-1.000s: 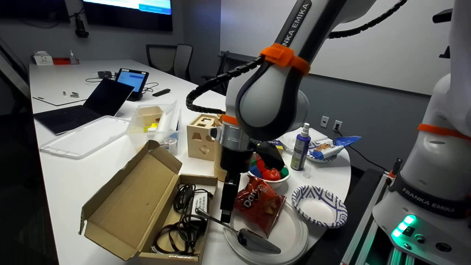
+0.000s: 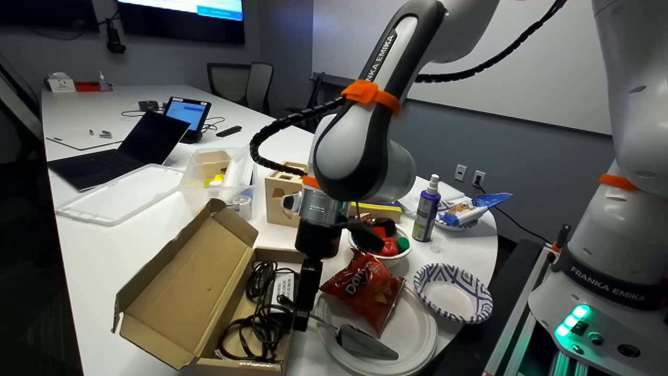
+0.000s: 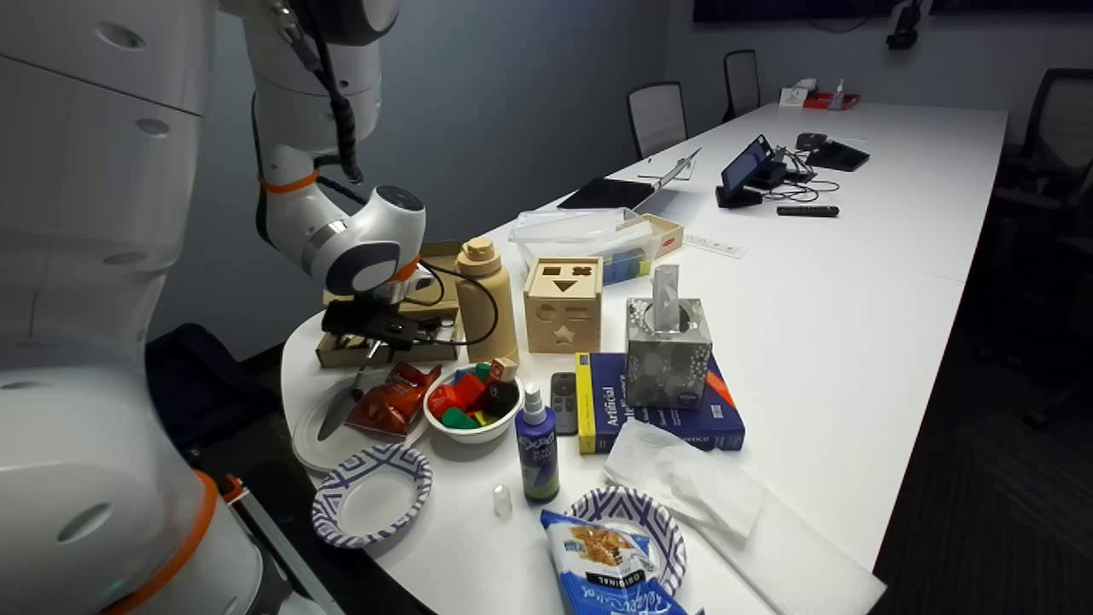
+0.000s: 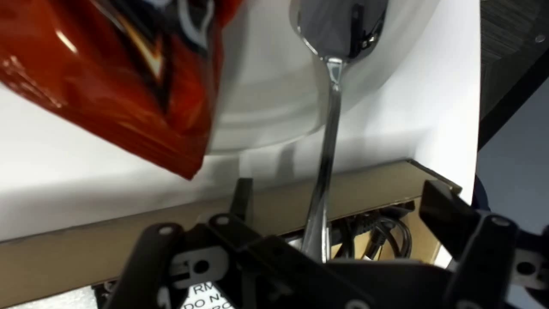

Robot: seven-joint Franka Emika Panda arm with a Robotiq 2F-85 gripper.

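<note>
A metal serving utensil (image 2: 363, 342) with a broad flat head rests on the white plate (image 2: 420, 341); its thin handle reaches over the edge of the cardboard box (image 2: 181, 294). In the wrist view the utensil's handle (image 4: 329, 134) runs down between the two spread fingers of my gripper, touching neither visibly. My gripper (image 2: 301, 326) is open, low at the box's near wall. Lying on the plate beside the utensil is a red Doritos bag (image 2: 366, 285). In exterior view 2 the arm hides part of the box.
Black cables (image 2: 263, 313) and an adapter fill the open box. A bowl of colourful items (image 3: 473, 405), a tan bottle (image 3: 486, 307), a wooden shape box (image 3: 564, 307) and a spray bottle (image 3: 538, 451) stand close by. An empty patterned bowl (image 2: 454, 294) sits near the table edge.
In exterior view 1 the arm has moved left and a little lower, bringing my gripper over the handle's end at the box. The utensil, bag and box look unmoved.
</note>
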